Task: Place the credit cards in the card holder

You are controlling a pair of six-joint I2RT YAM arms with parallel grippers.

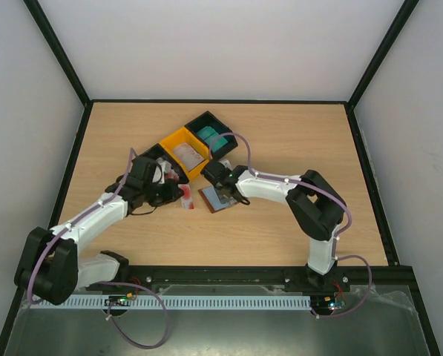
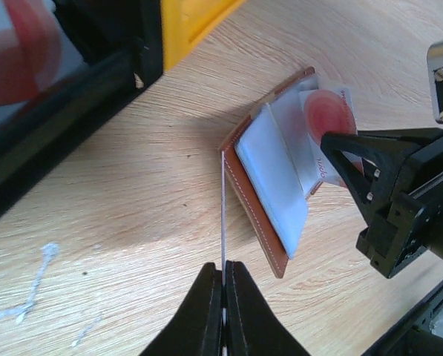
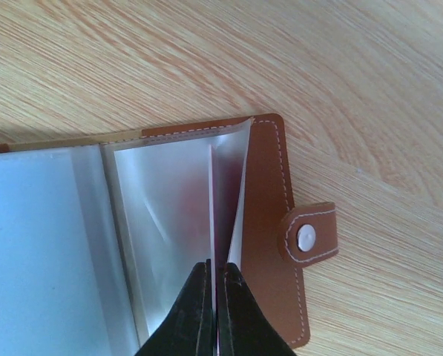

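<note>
The open brown card holder (image 1: pixel 208 199) lies near the table's middle, a blue sheet on its left page (image 3: pixel 43 252) and a clear pocket (image 3: pixel 162 222) on its right. My right gripper is shut on a thin white-and-red card, seen edge-on in the right wrist view. That card stands over the clear pocket, whose raised flap is beside it; how deep its lower edge reaches, I cannot tell. Left of the holder, my left gripper is shut on another red-and-white card (image 1: pixel 187 197), edge-on in its own wrist view.
Behind the grippers, three joined trays run diagonally: a black one holding red-and-white cards (image 2: pixel 21 59), an orange one (image 1: pixel 176 139) with pale cards, and a black one with green cards (image 1: pixel 211 136). The right side of the tabletop (image 1: pixel 303 141) is clear.
</note>
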